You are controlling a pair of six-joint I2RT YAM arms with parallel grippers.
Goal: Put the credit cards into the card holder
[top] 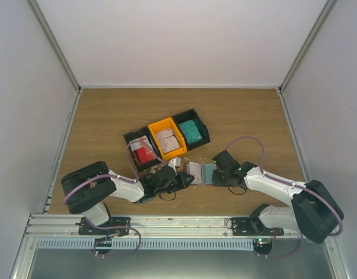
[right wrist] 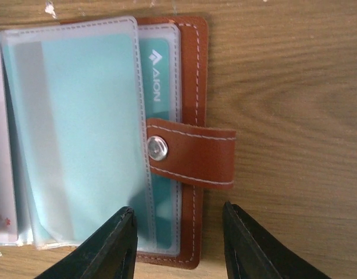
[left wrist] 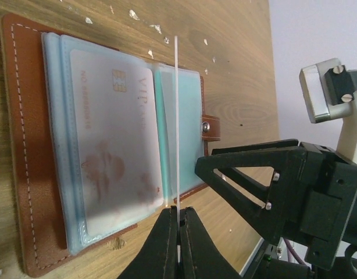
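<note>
The brown card holder (left wrist: 23, 145) lies unfolded on the table, its clear pockets spread. One pocket holds a white VIP card (left wrist: 111, 139); a teal AION card (right wrist: 158, 93) sits in a pocket at the right side. My left gripper is shut on a thin card (left wrist: 177, 128), seen edge-on above the holder; whether it touches a pocket I cannot tell. Low over the holder's right edge, my right gripper stands open. Its left finger (right wrist: 117, 244) is over the teal pockets and its right finger (right wrist: 248, 244) over bare wood.
Behind the holder stands a tray: a black bin (top: 134, 136) with red and white cards, an orange bin (top: 159, 125) with white cards and a black bin (top: 183, 116) with teal cards. Small shiny flecks dot the table. The wood to the right is clear.
</note>
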